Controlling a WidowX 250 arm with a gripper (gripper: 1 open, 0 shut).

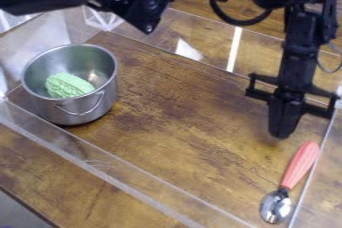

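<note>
My black gripper (283,130) points down at the right side of the wooden board, shut, with nothing visible between its fingertips. Just below it lies a spoon (277,205) with a pink handle and a shiny metal bowl, apart from the gripper. At the left stands a steel pot (100,100) with a pale green textured object (66,85) inside.
The middle of the wooden board (174,132) is bare. Clear plastic edging runs along the left, front and right of the board. The dark arm crosses the top of the view, with cables at the upper right.
</note>
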